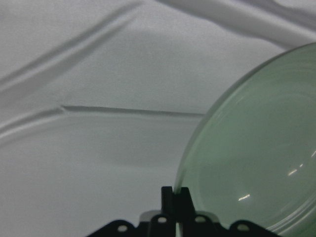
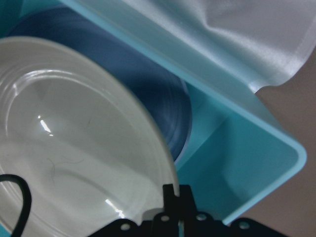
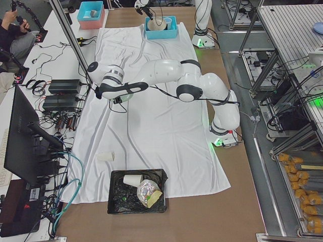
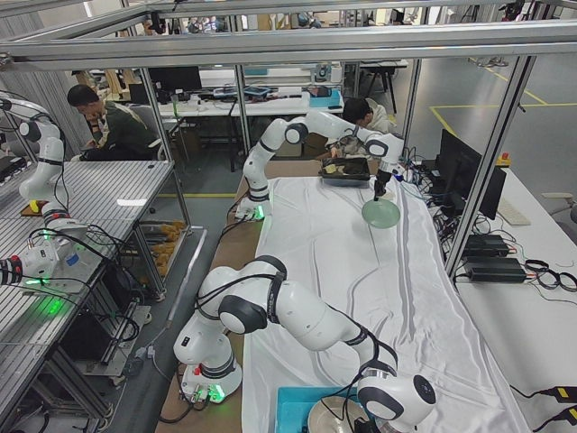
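A pale green plate (image 4: 381, 214) is held by its rim in my left gripper over the white cloth; in the left camera the arm mostly hides it. My right gripper is shut on the rim of a cream plate (image 2: 74, 143) at the blue bin (image 3: 161, 34). A dark blue dish (image 2: 158, 103) lies beneath the cream plate inside the bin.
A black lined tray (image 3: 123, 196) with a white cup (image 3: 132, 179) and foil-covered item stands at the near end. A small white piece (image 3: 105, 157) lies on the cloth, whose middle is largely clear.
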